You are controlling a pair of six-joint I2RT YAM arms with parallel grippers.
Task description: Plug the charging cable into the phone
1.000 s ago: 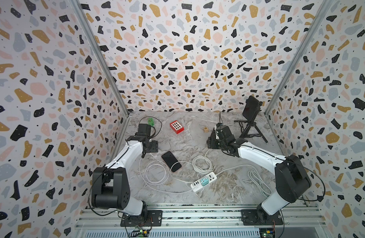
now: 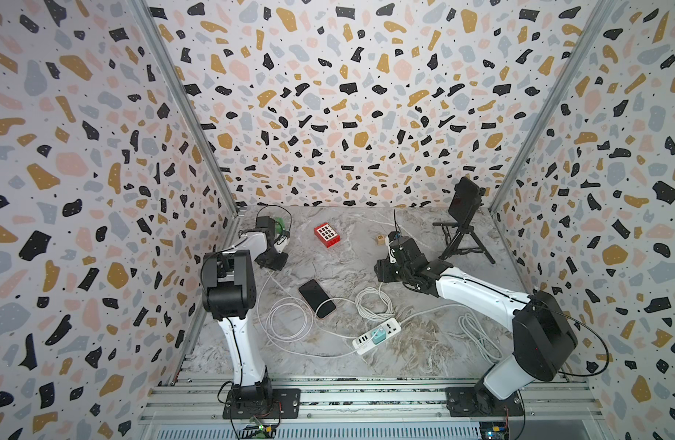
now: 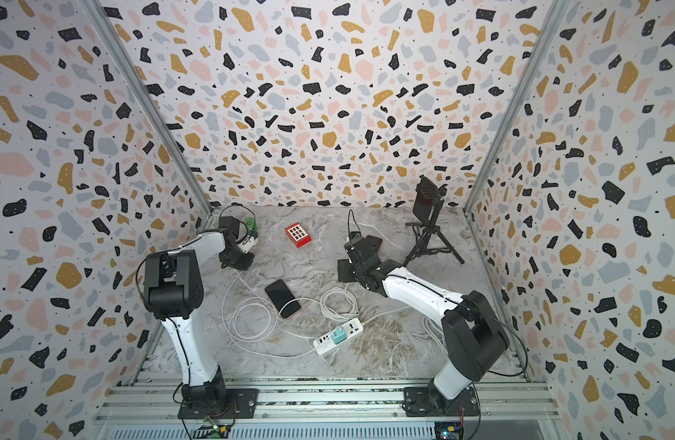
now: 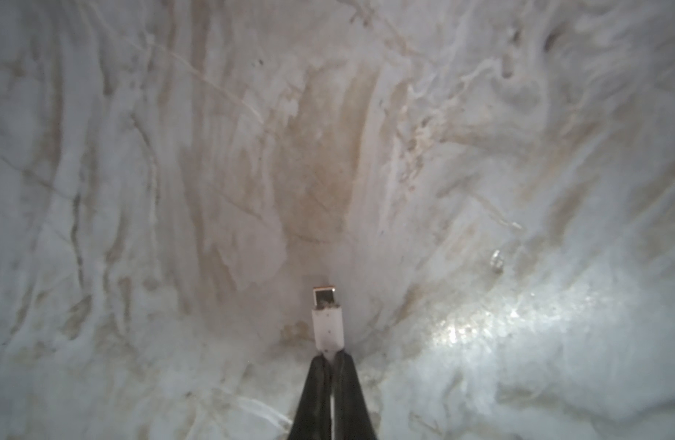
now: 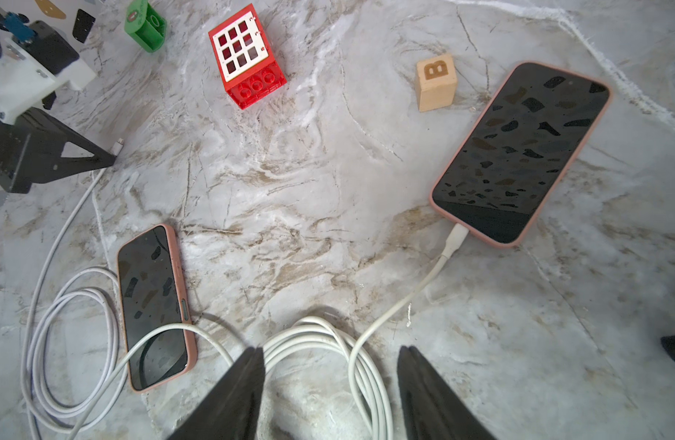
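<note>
A white USB-C connector lies at the tips of my left gripper, whose fingers are almost together at its cable end; whether they grip it is unclear. A phone in a pink case lies front-left with a white cable across it. A second pink phone lies back-right, with a white connector at its bottom edge; whether it is seated is unclear. My right gripper is open above the coiled cable, nothing between its fingertips.
Red toy, green block and wooden cube lie at the back. A black stand is at right, a power strip at front. The middle-back is fairly clear.
My left arm has moved forward toward the table's back-left. My right arm has shifted slightly toward the front-left.
</note>
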